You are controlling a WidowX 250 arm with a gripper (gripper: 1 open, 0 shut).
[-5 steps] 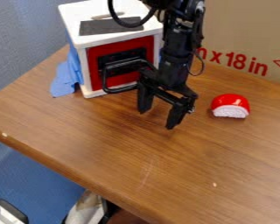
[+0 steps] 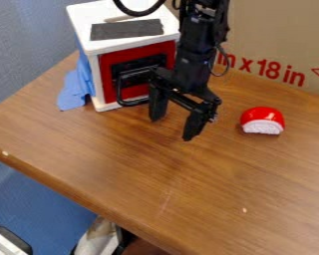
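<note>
The black gripper point(image 2: 173, 121) hangs over the wooden table in front of a white and red toy appliance point(image 2: 159, 52), its two fingers spread apart and nothing visible between them. A red brush-like object point(image 2: 262, 120) with a white lower edge lies on the table to the right of the gripper. The appliance has a black front opening with a handle, partly hidden behind the arm.
A blue cloth point(image 2: 75, 85) lies left of the appliance. The table's point(image 2: 123, 169) front and middle are clear, with its left edge dropping to a blue surface. A cardboard wall point(image 2: 275, 50) stands at the back.
The gripper has moved slightly up and to the left, staying open. The appliance and red object look unmoved.
</note>
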